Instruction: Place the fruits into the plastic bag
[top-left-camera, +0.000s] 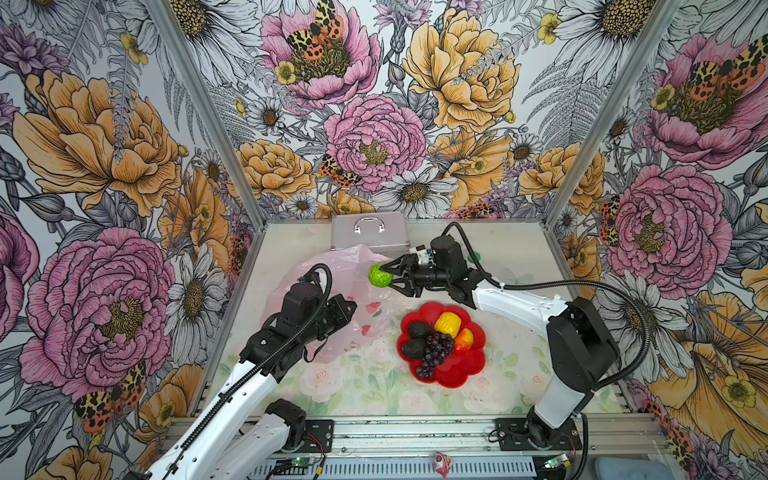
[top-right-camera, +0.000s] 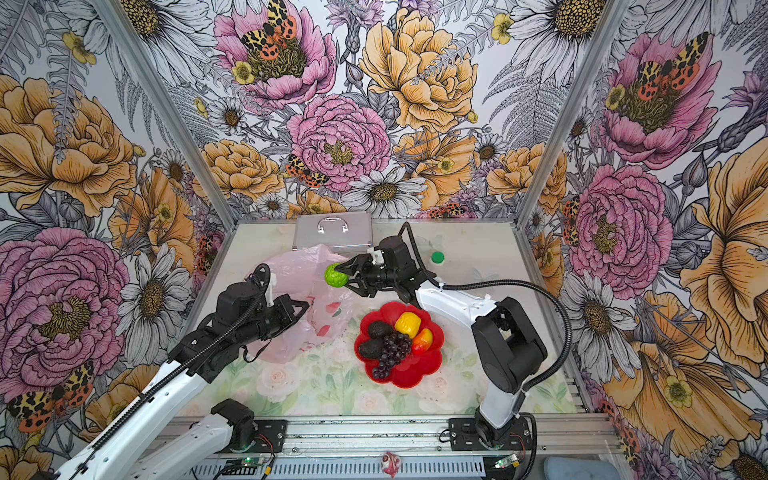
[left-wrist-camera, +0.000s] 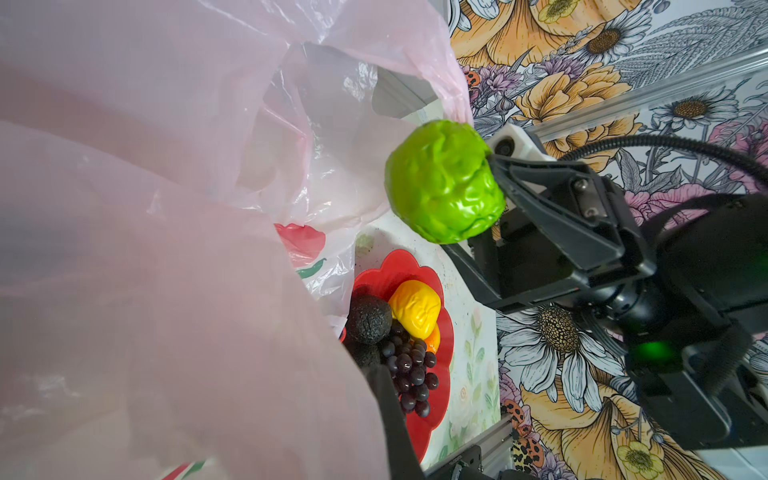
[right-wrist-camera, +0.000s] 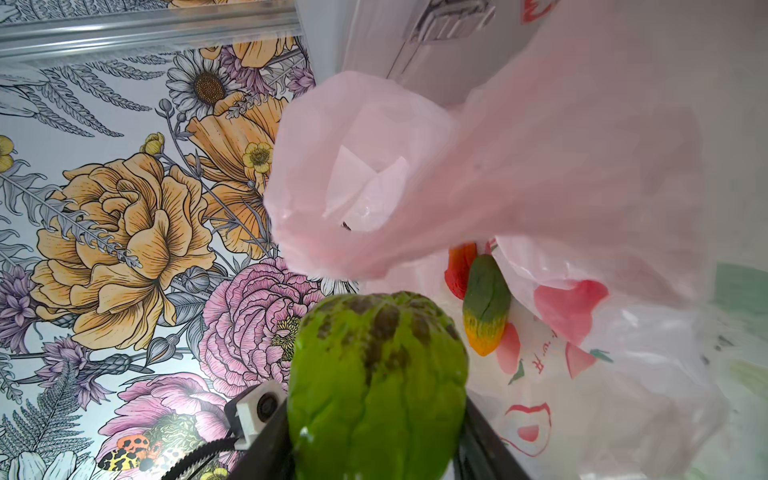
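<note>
The pinkish translucent plastic bag (top-left-camera: 292, 276) stands propped up left of centre, its mouth spread toward the right. My left gripper (top-left-camera: 349, 310) is shut on the bag's film, which fills most of the left wrist view and hides much of the fingers. The right gripper (top-left-camera: 397, 274) holds a green wrinkled fruit (left-wrist-camera: 445, 182) in the air at the bag's right edge, fingertips at its sides. In the right wrist view, the fruit (right-wrist-camera: 377, 384) covers the fingertips. A red flower-shaped plate (top-left-camera: 473, 366) bears dark grapes (top-left-camera: 438, 350), two dark avocados (top-left-camera: 417, 329), and yellow (top-left-camera: 448, 323) and orange-red (top-left-camera: 464, 341) fruits.
A silver case (top-left-camera: 369, 229) stands behind the bag. Near the back right is a green cap (top-right-camera: 437, 257). A red, green and yellow shape (right-wrist-camera: 486, 304) shows in the bag, object or print unclear. Table right of the plate is clear.
</note>
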